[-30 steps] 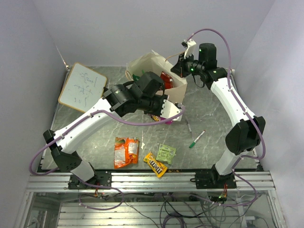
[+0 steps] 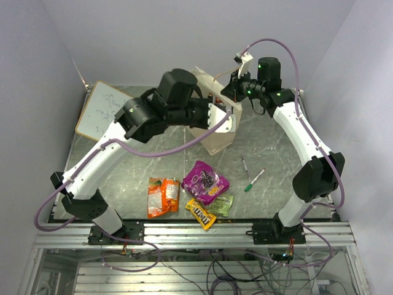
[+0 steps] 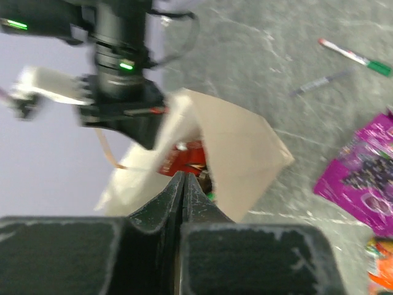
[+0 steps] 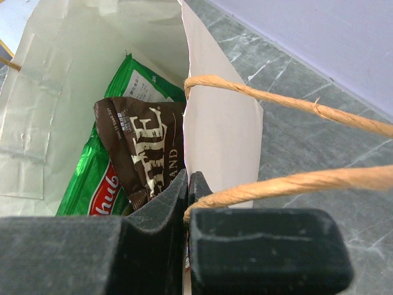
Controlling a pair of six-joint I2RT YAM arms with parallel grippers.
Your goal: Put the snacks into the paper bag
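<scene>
The open paper bag (image 2: 216, 140) stands at the back centre and leans in the top view. Through its mouth, the right wrist view shows a brown packet (image 4: 147, 144) and a green packet (image 4: 92, 172); a red packet (image 3: 184, 158) is visible in the left wrist view. My right gripper is shut on the bag's rim. Above the bag mouth, my left gripper is shut, with no snack showing between its fingers. On the table lie a purple packet (image 2: 206, 182), an orange packet (image 2: 163, 196), a yellow packet (image 2: 201, 213) and a light green packet (image 2: 220, 206).
Right of the bag lie a green-capped marker (image 2: 255, 179) and a slim pen (image 2: 245, 166). A whiteboard (image 2: 101, 114) is at the back left. Twine handles (image 4: 288, 101) cross beside the bag's rim. Table space is clear left of the bag.
The purple packet, earlier at the left gripper in front of the bag, now lies on the table, partly over the light green packet, which has shifted. The left gripper has risen over the bag.
</scene>
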